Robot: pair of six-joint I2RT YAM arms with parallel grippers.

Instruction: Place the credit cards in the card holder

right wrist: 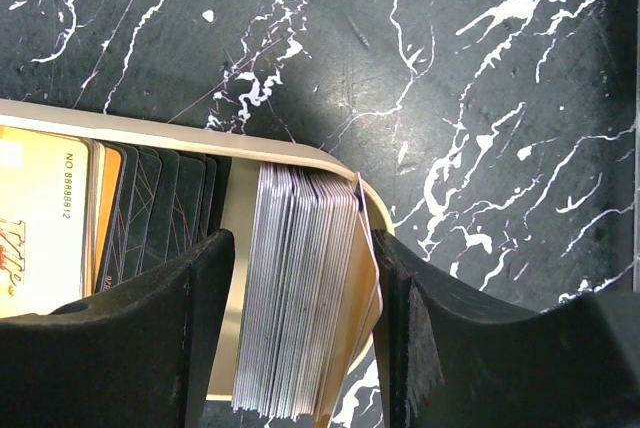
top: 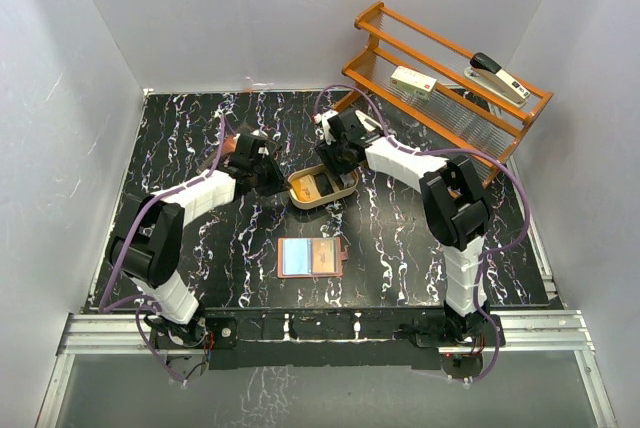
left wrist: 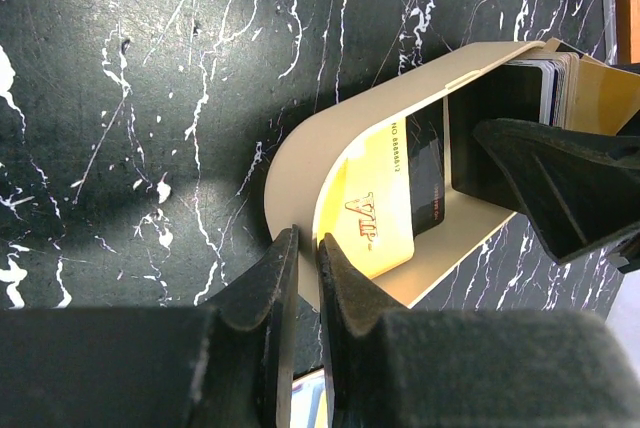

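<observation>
A tan oval box (top: 308, 204) stands near the middle of the table, with cards on edge inside. My left gripper is shut on its left end wall (left wrist: 300, 153). Yellow cards (left wrist: 372, 203) and dark cards (right wrist: 160, 208) fill the left part. A thick stack of white-edged cards (right wrist: 295, 278) leans by the right end. My right gripper stands part open around that stack and the end wall, one finger inside the box and one outside; a gap shows beside the inner finger. Nearer the front lies an open card holder (top: 311, 257), with blue and tan faces.
A wooden rack (top: 450, 78) at the back right carries a white box (top: 413, 81) and a stapler (top: 497, 78). A reddish-brown item (top: 230, 144) lies partly hidden behind the left arm. Free table surrounds the card holder.
</observation>
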